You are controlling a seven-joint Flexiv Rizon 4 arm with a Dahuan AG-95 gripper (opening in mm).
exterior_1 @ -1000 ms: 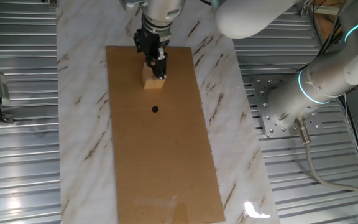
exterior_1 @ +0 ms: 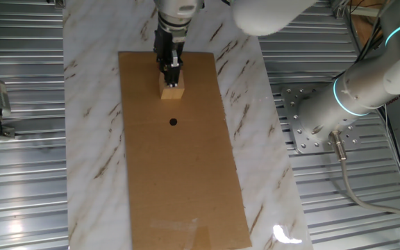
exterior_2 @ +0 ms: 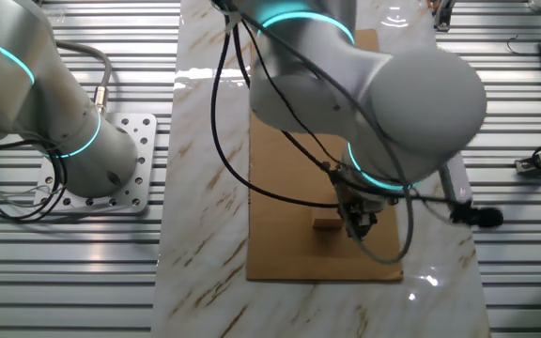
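A light wooden block (exterior_1: pixel 172 92) stands near the far end of a brown cardboard sheet (exterior_1: pixel 179 167). My black gripper (exterior_1: pixel 172 82) is right at the block, overlapping its upper part in exterior view 1. In exterior view 2 the block (exterior_2: pixel 327 218) shows beside the gripper (exterior_2: pixel 360 225), partly covered by the arm and cables. Whether the fingers are apart or closed, or touch the block, I cannot make out. A small black dot (exterior_1: pixel 173 121) marks the cardboard just in front of the block.
The cardboard lies on a marble-patterned table (exterior_1: pixel 92 139) and is bare apart from the block. Loose black cables (exterior_2: pixel 216 122) hang around the arm. The arm's base plate (exterior_1: pixel 301 135) is bolted on the slatted metal surface beside the table.
The gripper and wrist have shifted slightly to the left and turned a little over the block. The block itself has not visibly moved.
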